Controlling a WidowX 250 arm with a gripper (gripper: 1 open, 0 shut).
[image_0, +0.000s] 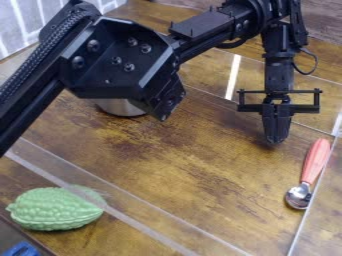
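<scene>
My gripper (275, 132) points down over the right side of the wooden table, shut, with nothing seen between its fingers. Just to its lower right lies a scoop with a red handle (315, 159) and a round metal head (298, 197). A green bumpy gourd (56, 208) lies at the lower left. A metal pot (118, 106) at the upper left is mostly hidden behind my arm.
The wooden table (160, 180) is clear through the middle and front. Pale tape strips run across it. A blue object (14, 246) sits at the bottom left corner, and a white rack-like edge shows at the top left.
</scene>
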